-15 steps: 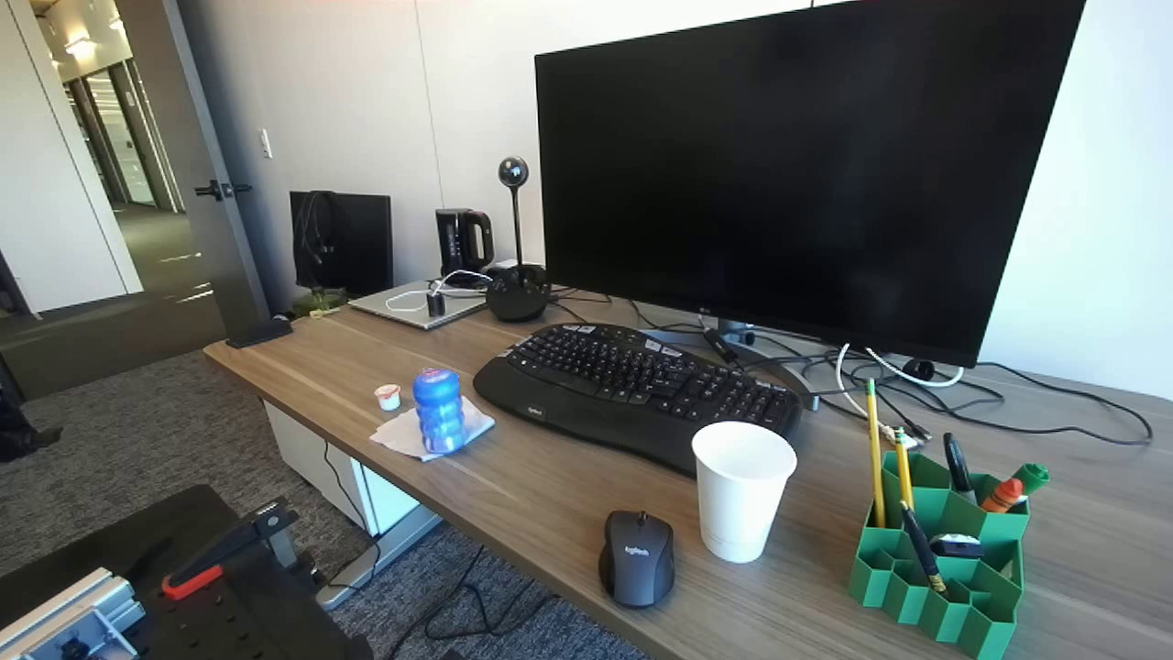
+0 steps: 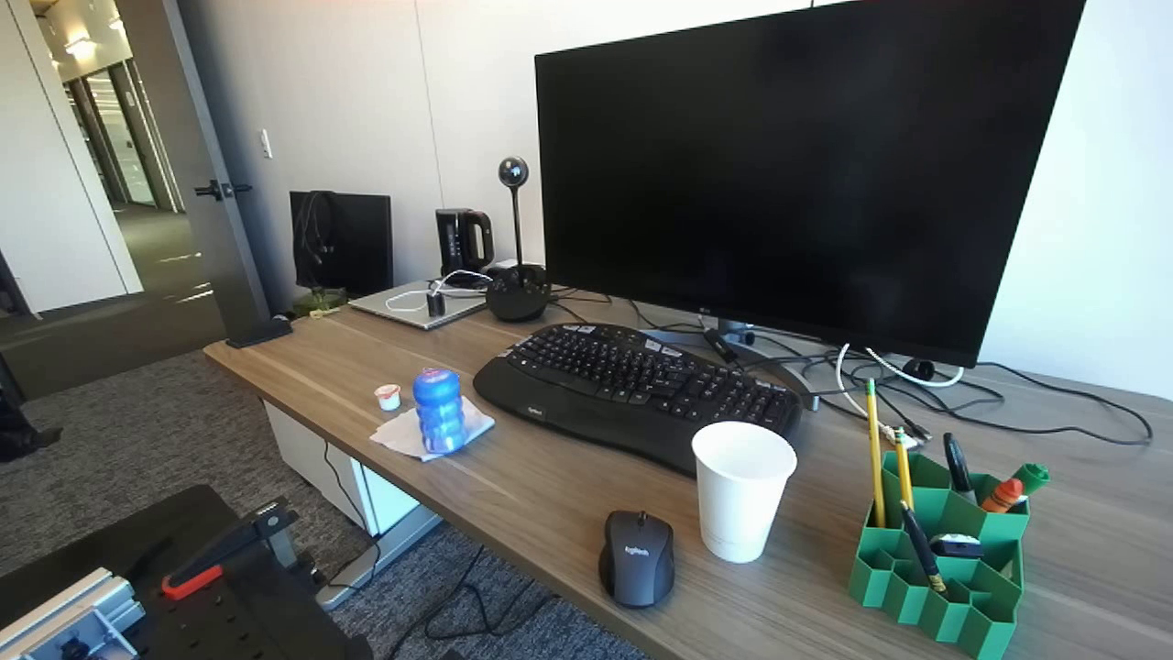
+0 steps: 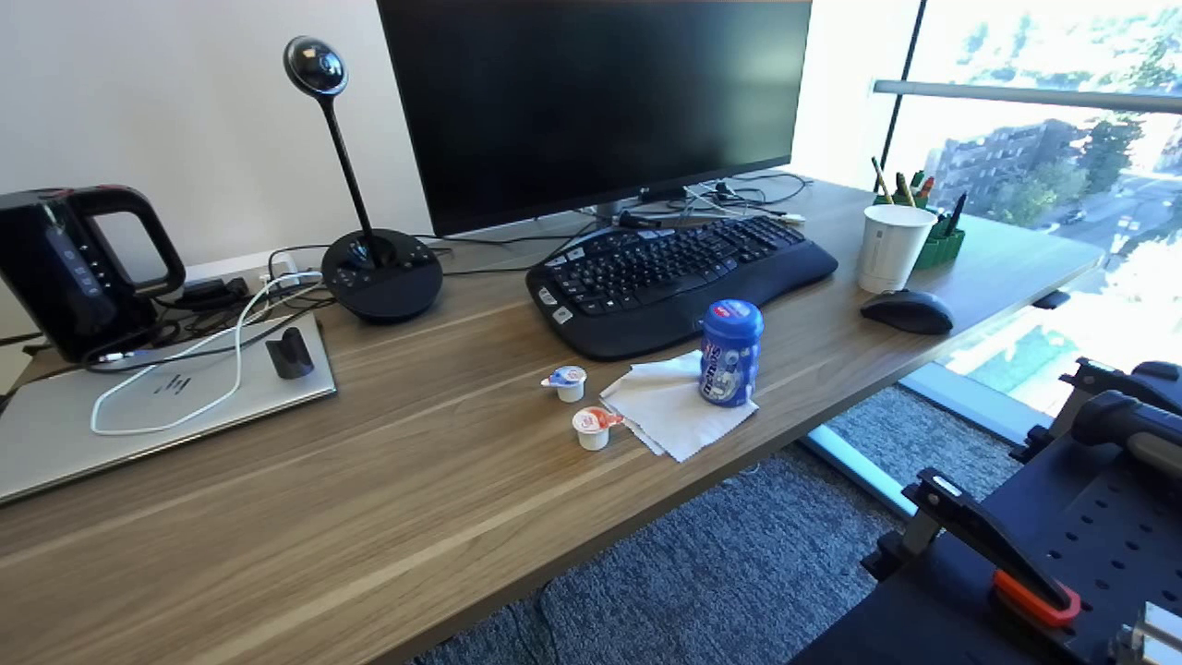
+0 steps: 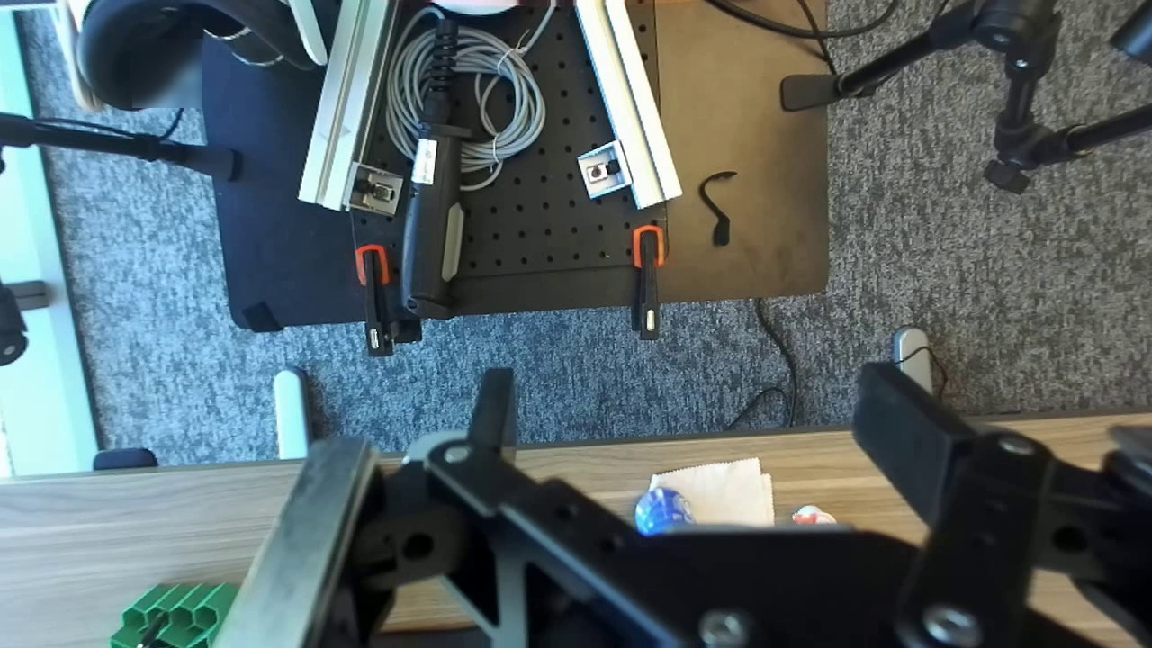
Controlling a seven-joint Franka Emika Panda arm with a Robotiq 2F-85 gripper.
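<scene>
In the wrist view my gripper is open, its two dark fingers wide apart and nothing between them. It hangs high over the desk's front edge, clear of everything below; neither exterior view includes it. A blue gum bottle (image 3: 730,353) stands upright on a white napkin (image 3: 661,401). Beside the napkin are two small creamer cups, one with a red lid (image 3: 593,430) and one with a blue lid (image 3: 568,383). From above, the bottle's blue cap (image 4: 661,509) shows past the gripper's body, which hides much of the desk.
A white paper cup (image 2: 742,491), a mouse (image 2: 638,559) and a green pen holder (image 2: 941,550) occupy the desk's right part. The keyboard (image 2: 632,390) lies before the monitor (image 2: 792,176). Bare wood stretches left of the creamers in the second exterior view, below the laptop (image 3: 166,405).
</scene>
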